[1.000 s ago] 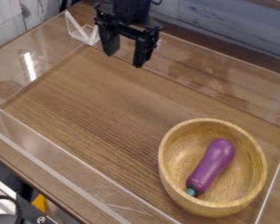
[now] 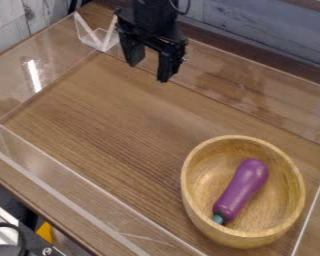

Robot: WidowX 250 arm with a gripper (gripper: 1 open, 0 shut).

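My black gripper (image 2: 149, 62) hangs over the back middle of the wooden table, open, with nothing visible between its fingers. At the front right a yellow bowl (image 2: 203, 200) holds a purple eggplant-like object (image 2: 240, 188) with a green end, lying lengthwise inside it. The bowl is well apart from the gripper.
The wooden table (image 2: 96, 130) is mostly clear through its middle and left. A clear plastic piece (image 2: 99, 30) stands at the back left, just left of the gripper. Black cables (image 2: 5, 240) lie at the front left corner.
The gripper has shifted and turned slightly at the back of the table. The bowl and purple object have not moved.
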